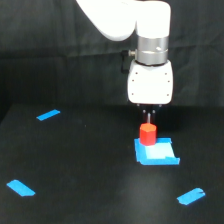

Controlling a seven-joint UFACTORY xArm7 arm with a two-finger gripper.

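A red-orange block [148, 135] is at the tips of my gripper [149, 117], which comes down from above. The dark fingers are hard to make out against the black background, but they appear shut on the block's top. Below it, a white patch [162, 151] is bordered by blue strips [156, 162]. The block's lower part overlaps the back of this patch in the view; whether it touches the surface cannot be told.
Blue strips lie on the dark table at the back left [48, 115], front left [20, 188] and front right [190, 196]. The table's middle and left [80, 160] are otherwise bare. A dark curtain [50, 50] hangs behind.
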